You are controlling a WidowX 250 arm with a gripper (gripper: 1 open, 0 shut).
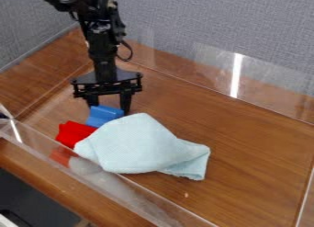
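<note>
My black gripper [106,100] is low over the wooden table at the back left, its fingertips down at a small blue block [106,115]. Whether they touch it or straddle it I cannot tell. A red block [73,132] lies just in front and to the left of the blue one. A pale blue cloth [141,148] lies crumpled to the right of and in front of both blocks, partly covering the blue one's surroundings.
The right half of the wooden table [245,157] is bare. A grey wall stands behind, with a clear rail along the back edge and a clear panel along the front left edge.
</note>
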